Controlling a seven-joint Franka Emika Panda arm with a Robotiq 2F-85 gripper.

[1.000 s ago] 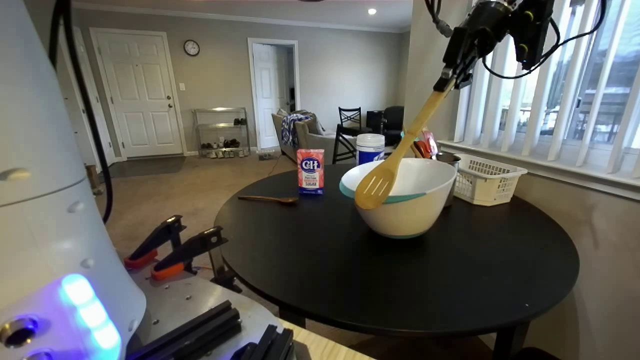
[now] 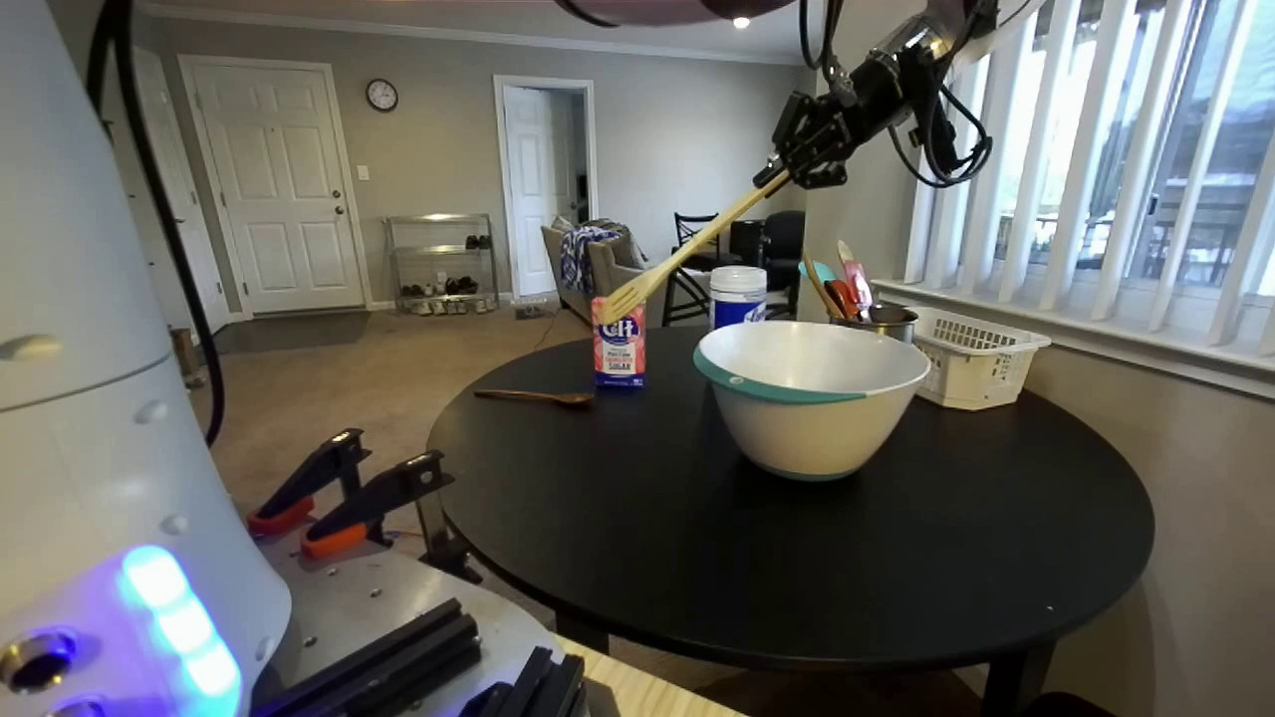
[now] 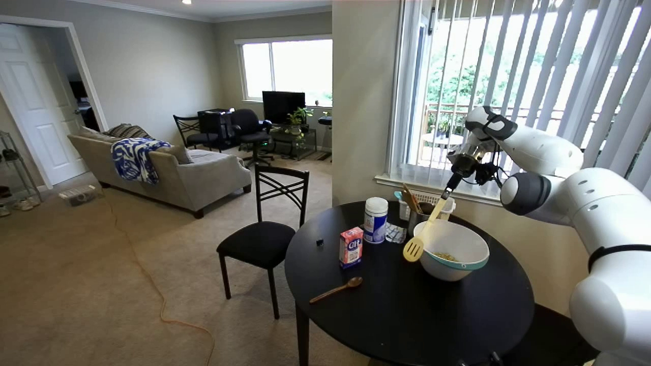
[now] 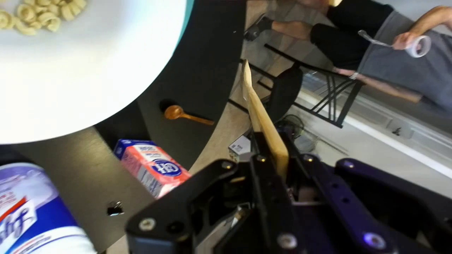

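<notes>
A slotted wooden spatula (image 2: pixel 705 243) slants down from my gripper (image 2: pixel 783 171), which is shut on its handle. In exterior view 2 the spatula's slotted head (image 3: pixel 413 249) appears in front of the left rim of a white bowl (image 3: pixel 454 259) with a teal band. In the wrist view the spatula (image 4: pixel 267 122) points away from the fingers, outside the bowl (image 4: pixel 84 80). Curled pasta (image 4: pixel 40 14) lies at the bottom of the bowl. My gripper is above table height, up beyond the bowl.
On the black round table (image 2: pixel 765 574) stand a pink-and-blue sugar box (image 3: pixel 351 247), a wipes canister (image 3: pixel 376 219), a utensil pot (image 3: pixel 418 214) and a white basket (image 2: pixel 974 358). A brown wooden spoon (image 3: pixel 336 290) lies flat. The table's front is clear. A person (image 4: pixel 347 38) shows in the wrist view.
My gripper has moved left in exterior view 1, and the spatula has swung up and left, off the bowl's front. The bowl now sits slightly further right and more level.
</notes>
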